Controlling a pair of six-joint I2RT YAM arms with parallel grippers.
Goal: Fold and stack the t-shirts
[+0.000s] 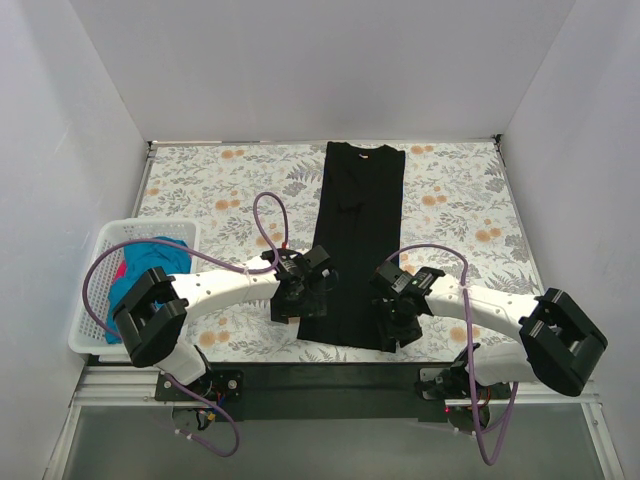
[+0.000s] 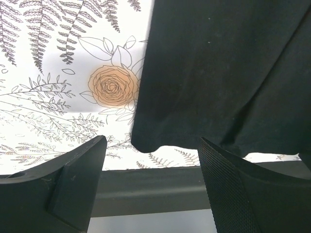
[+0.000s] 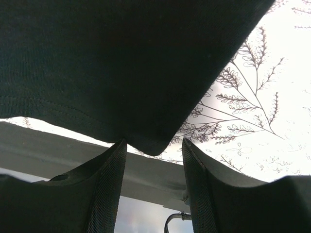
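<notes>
A black t-shirt [image 1: 360,230] lies in a long narrow strip down the table, neckline at the far end and hem near the front edge. My left gripper stands wide open above the left hem corner, which shows between and beyond its fingers. Over the right hem corner, my right gripper is open less widely, the cloth tip lying between its fingertips. Neither gripper visibly pinches the fabric. In the top view, both arms cover parts of the shirt's lower sides.
At the left, a white basket [image 1: 84,305] holds blue cloth [image 1: 150,268] and something red. Patterned tablecloth [image 1: 460,200] is bare on both sides of the shirt. The table's dark front edge [image 1: 330,378] runs just past the hem.
</notes>
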